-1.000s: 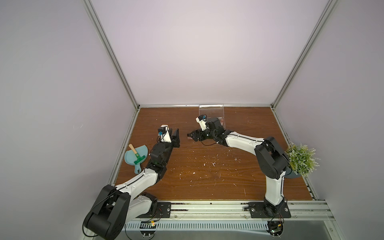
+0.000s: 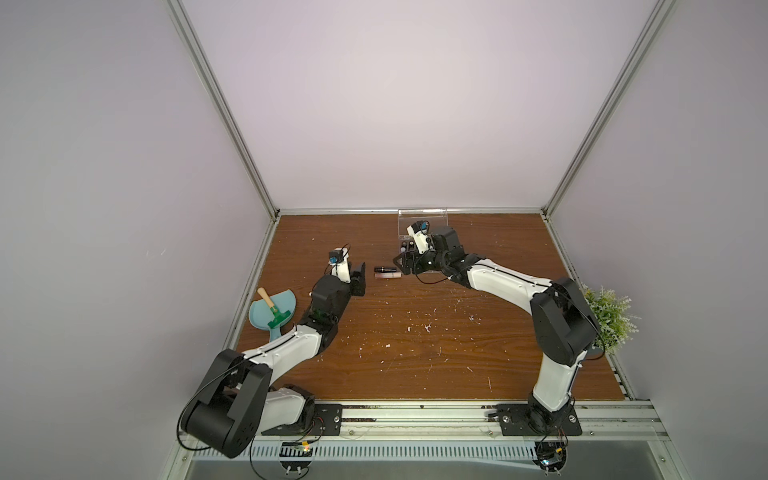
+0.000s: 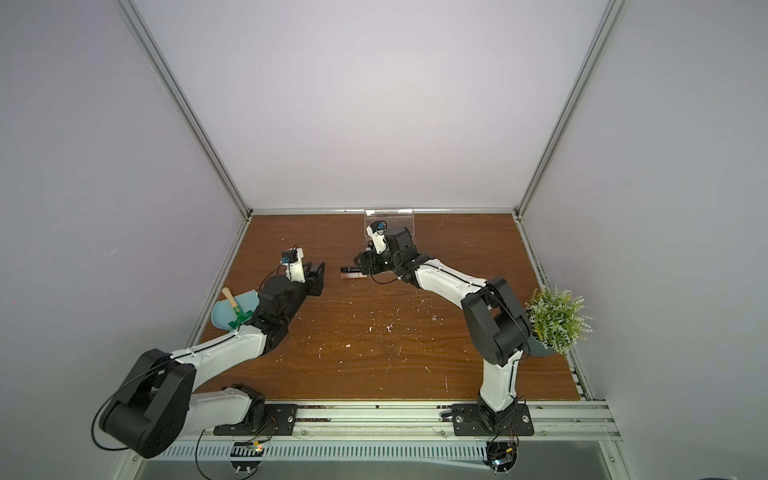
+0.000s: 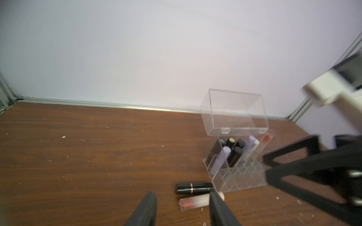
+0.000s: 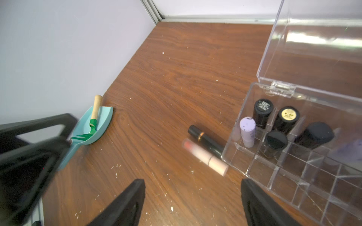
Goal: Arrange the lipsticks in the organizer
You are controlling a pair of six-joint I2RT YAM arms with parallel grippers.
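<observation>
The clear organizer (image 5: 241,165) stands at the back of the table with its lid (image 4: 239,111) raised. Several lipsticks fill slots at its left and rear, among them a lilac one (image 5: 247,130) and a yellow-topped one (image 5: 288,114). Beside its left wall a black lipstick (image 5: 205,139) and a pink one (image 5: 205,156) lie side by side on the wood. My right gripper is over the table near the organizer's front-left corner, open and empty. To the left of the loose lipsticks, my left gripper is part open with nothing between its fingers.
A blue dustpan with a green brush (image 2: 272,310) lies at the left edge. A potted plant (image 3: 556,320) stands at the right. White crumbs dot the front of the table, which is otherwise free. The two grippers are close together.
My right gripper has drawn back to the right and up from over the loose lipsticks, uncovering them. My left gripper has turned and shifted slightly right, its fingers now closer together.
</observation>
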